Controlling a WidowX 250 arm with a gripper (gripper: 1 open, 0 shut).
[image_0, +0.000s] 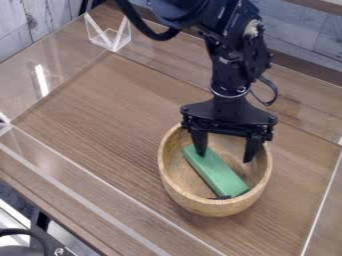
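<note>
A light wooden bowl (178, 182) sits on the right half of the table, with a green block (219, 175) lying tilted inside it. The black gripper (223, 146) hangs over the bowl's back part, its two fingers apart and reaching down to about rim level above the upper end of the block. It is open, with nothing seen held between its fingers.
The wooden table (94, 120) is clear to the left and front left. A clear plastic object (110, 32) stands at the back left. A grey wall (307, 50) runs along the back right, and dark cables lie at the lower left corner.
</note>
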